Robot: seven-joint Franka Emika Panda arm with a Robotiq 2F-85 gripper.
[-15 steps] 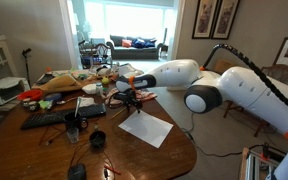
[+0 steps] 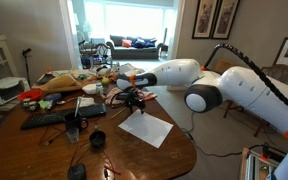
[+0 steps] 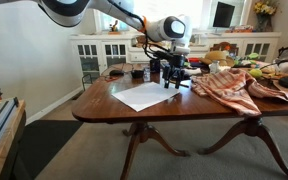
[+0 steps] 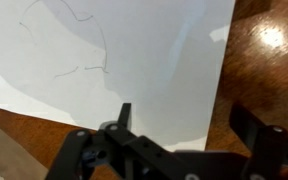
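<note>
A white sheet of paper (image 2: 146,128) lies flat on the brown wooden table (image 2: 164,158). Close up in the wrist view, the paper (image 4: 154,60) bears a few thin pencil-like lines, and one of its edges runs between my fingers. My gripper is open above that edge, its fingers wide apart with nothing held. From the second exterior view, the gripper (image 3: 174,82) points down near the far right part of the sheet (image 3: 144,95). Whether the fingertips touch anything is too small to tell.
A black keyboard (image 2: 46,118), a dark mug (image 2: 72,124) and a dark round object (image 2: 97,138) stand left of the paper. An orange-striped cloth (image 3: 224,90) lies beside the gripper. Bare table shows in front of the sheet.
The arm looks slightly shifted near the gripper since about a second ago. The paper and the things around it stay where they were.
</note>
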